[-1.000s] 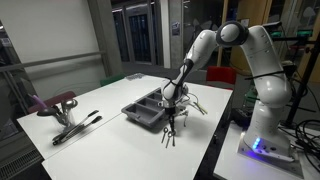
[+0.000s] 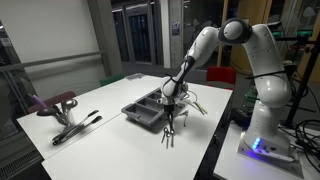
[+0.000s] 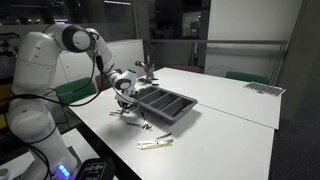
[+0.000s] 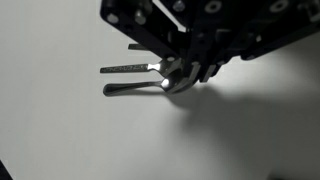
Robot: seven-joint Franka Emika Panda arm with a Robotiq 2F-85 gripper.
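Slim metal cutlery [image 2: 167, 139] lies on the white table, just in front of my gripper [image 2: 171, 124]. Up close in the wrist view, a smooth-handled metal utensil [image 4: 135, 88] and one with a patterned handle [image 4: 125, 69] point left. A third handle [image 4: 136, 46] shows partly behind them. Their inner ends meet at the fingertips of my gripper, which is closed around something there; which utensil it grips is hard to tell. Beside the gripper stands a grey compartment tray [image 3: 168, 105].
Several utensils [image 3: 156, 146] lie in front of the tray. Pale utensils [image 2: 200, 107] are spread right of the gripper. Utensil holders [image 2: 65, 118] and dark tongs [image 2: 80, 128] occupy the table's left side. The table's right side is bare in exterior view 2 but for a checkered sheet at its back corner.
The arm and gripper have shifted only slightly over the cutlery. The tray and the other utensils look unmoved.
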